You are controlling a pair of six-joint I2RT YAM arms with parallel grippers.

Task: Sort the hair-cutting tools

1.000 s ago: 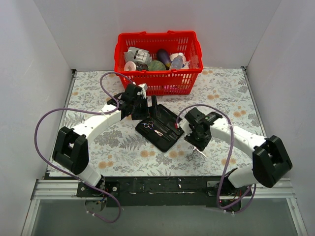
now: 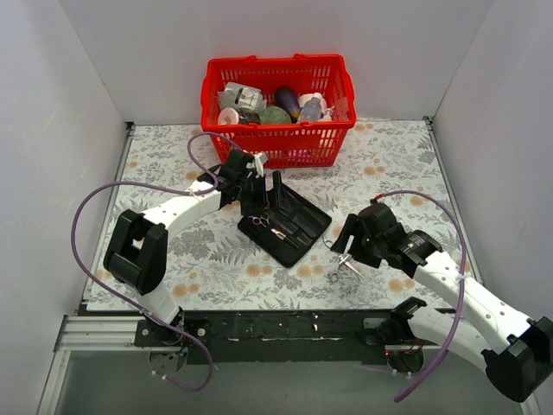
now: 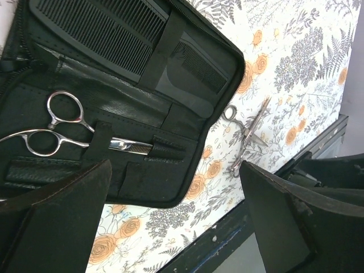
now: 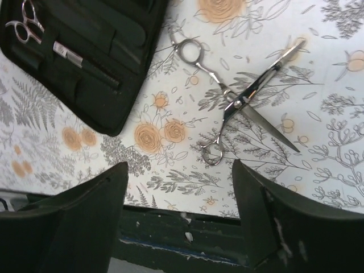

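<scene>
A black zip case [image 2: 316, 223] lies unfolded on the table. Under its strap are combs [image 3: 102, 40], and a pair of thinning scissors [image 3: 122, 145] is tucked into the lower half. A second pair of silver scissors [image 4: 236, 102] rests on the cloth right of the case, blades and handles spread apart. My left gripper hangs open over the case, nothing between its fingers. Above the table near the loose scissors, my right gripper is open and empty; in the right wrist view they lie beyond its fingertips. From above, the right gripper partly covers these scissors.
Behind the case stands a red basket [image 2: 278, 69] holding several items. The floral table [image 2: 194, 251] is clear to the left and front of the case. A dark rail [image 2: 276, 327] runs along the front edge.
My right gripper has turned, its fingers have spread wider, and its arm has swung rightward and forward. The left gripper has shifted slightly and come lower over the case. The loose scissors remain on the cloth.
</scene>
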